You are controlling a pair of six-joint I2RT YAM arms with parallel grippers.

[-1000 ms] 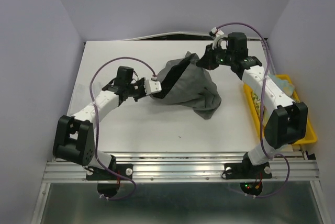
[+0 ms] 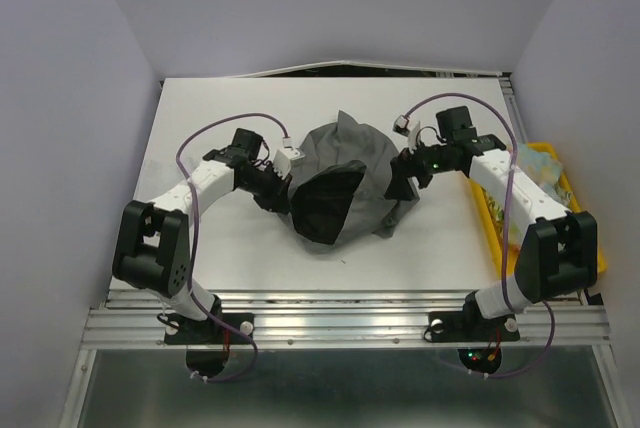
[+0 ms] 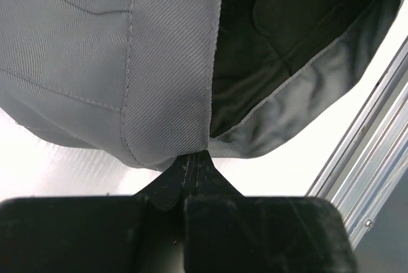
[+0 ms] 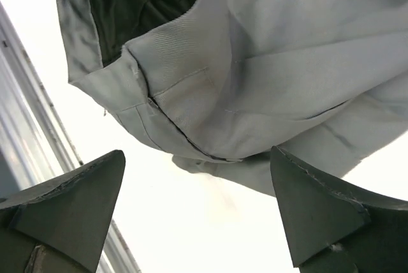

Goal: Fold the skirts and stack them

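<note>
A grey skirt (image 2: 345,150) lies crumpled in the middle of the white table, its dark inside (image 3: 290,34) showing on the near side. My left gripper (image 2: 282,206) is shut at the skirt's left side; in the left wrist view its tips (image 3: 197,155) meet at the edge of a stitched band, where the fabric seems pinched. My right gripper (image 2: 405,183) is open over the skirt's right part; in the right wrist view the fingers (image 4: 76,203) stand wide apart, with folds of cloth beyond them.
A yellow bin (image 2: 590,248) with bagged contents stands at the right. The table (image 2: 200,108) is clear at the back left and along the front, where metal rails (image 2: 320,313) run.
The skirt has shifted toward the front, its dark opening now lower and wider. My right gripper has come down from the back and opened over the cloth. The left has moved slightly frontward.
</note>
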